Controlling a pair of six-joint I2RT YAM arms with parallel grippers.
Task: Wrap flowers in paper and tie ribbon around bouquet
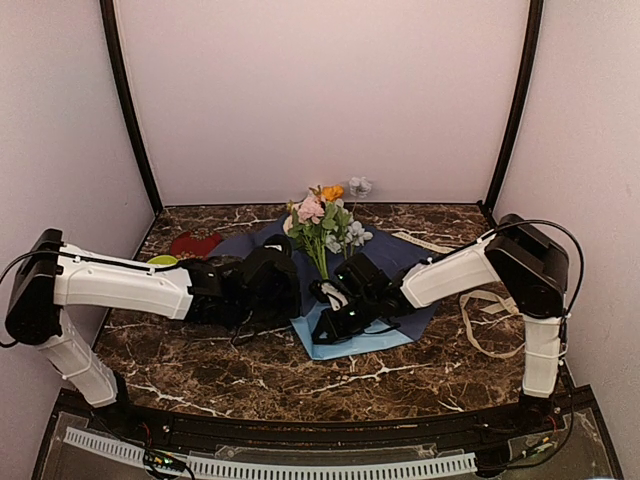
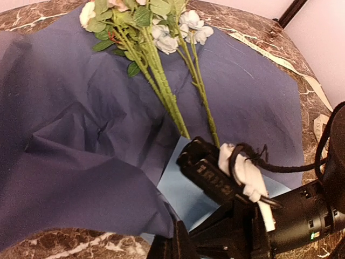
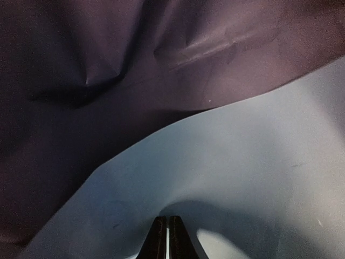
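Note:
A bouquet of pink, orange and white flowers [image 1: 318,215] with long green stems lies on dark blue wrapping paper [image 2: 70,91] with a light blue layer [image 2: 186,189]. My left gripper is shut on a lifted fold of the dark paper, which rises at its fingertips. My right gripper is shut low over the light blue paper, nothing visible between its fingers. The right arm lies across the paper by the stem ends.
A cream ribbon [image 1: 480,340] lies loose on the marble table at the right. A lime bowl [image 1: 158,261] and a red object [image 1: 192,243] are at the back left, partly behind my left arm. The front table edge is bare.

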